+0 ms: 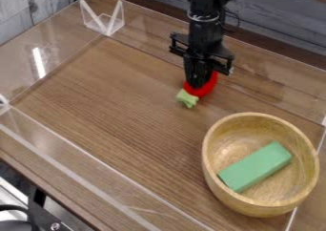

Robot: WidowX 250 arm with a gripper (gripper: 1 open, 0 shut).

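A black gripper (199, 65) hangs from the arm at the upper middle, low over a red object with a pale green end (199, 88) on the wooden table (102, 120). The gripper's fingers overlap the red object from this view. I cannot tell whether they are shut on it.
A round wooden bowl (295, 149) holding a green block (254, 166) sits at the lower right. Clear plastic pieces stand at the table's left and upper-left edges. The middle and left of the table are bare.
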